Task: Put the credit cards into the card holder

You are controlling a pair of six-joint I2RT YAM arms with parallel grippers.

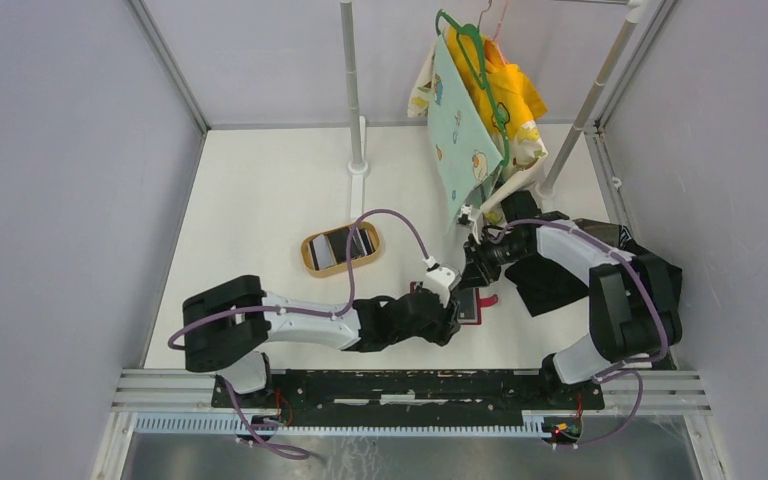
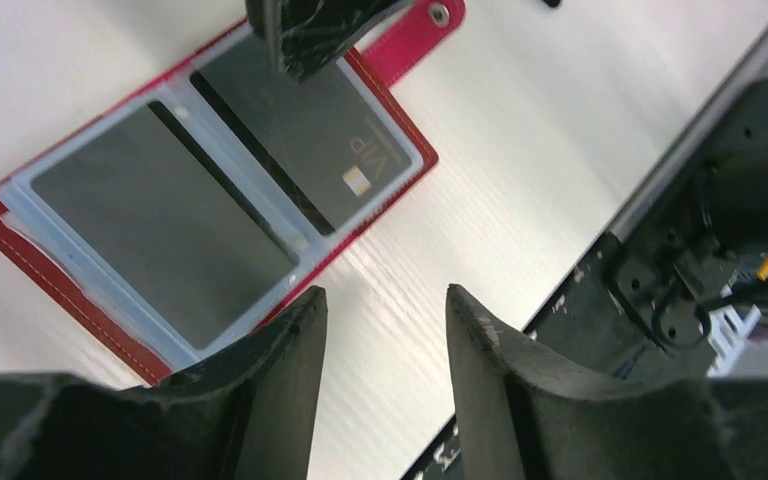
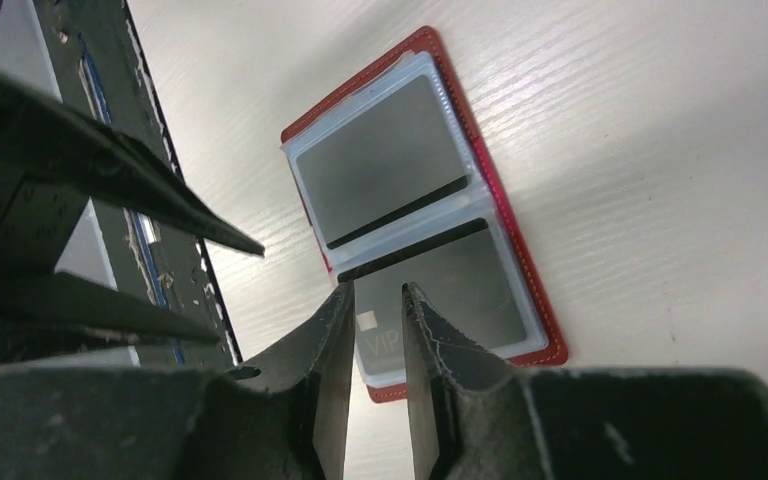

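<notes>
An open red card holder lies flat on the table, its two clear pockets holding dark cards, one marked VIP. My left gripper hangs over its edge, fingers apart with nothing between them. My right gripper is above the holder, fingertips somewhat apart and empty. In the top view a tan tray with several dark and silver cards sits behind the left arm.
Clothes on hangers hang from a rack at the back right. Black cloth lies to the right. The table's left half is mostly clear around the tray.
</notes>
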